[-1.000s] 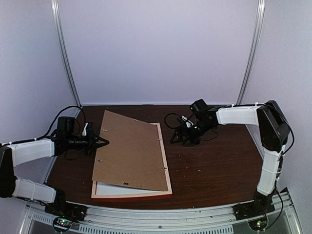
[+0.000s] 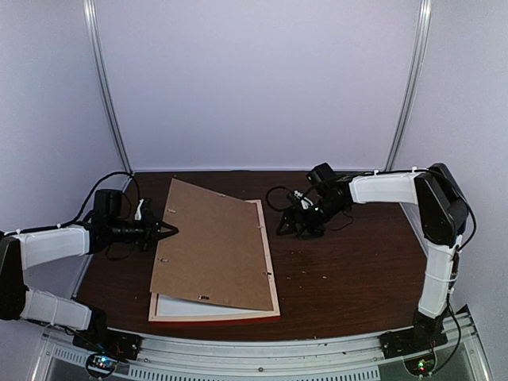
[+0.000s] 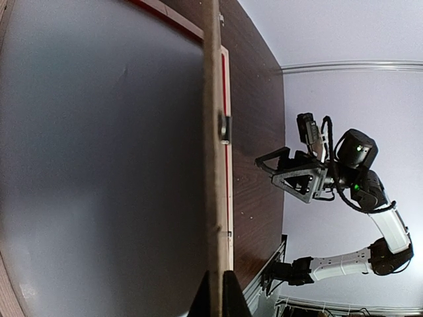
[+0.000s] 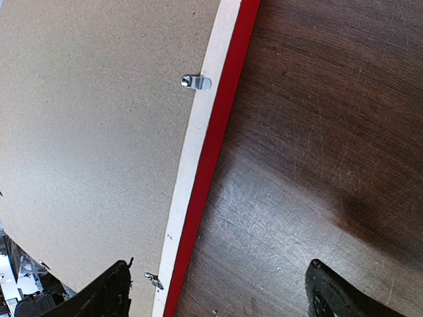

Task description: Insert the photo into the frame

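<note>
The wooden frame (image 2: pixel 270 274) lies face down on the table, with a red outer side. Its brown backing board (image 2: pixel 210 246) is raised at the left and slopes down to the right side. My left gripper is shut on the board's thin left edge, which runs between its fingertips. Beneath the board shows a smooth grey surface (image 3: pixel 99 145); whether this is the photo I cannot tell. A white strip (image 2: pixel 198 307) shows at the near end. To the right of the frame, my right gripper hangs open, nothing between its fingers.
A small metal clip (image 4: pixel 196 82) bridges the board and the frame's right side; another clip (image 4: pixel 154 280) sits further along that edge. Dark wooden table (image 2: pixel 349 278) is clear to the right of the frame.
My right arm has shifted very slightly. The left arm, the board and the frame look the same as before.
</note>
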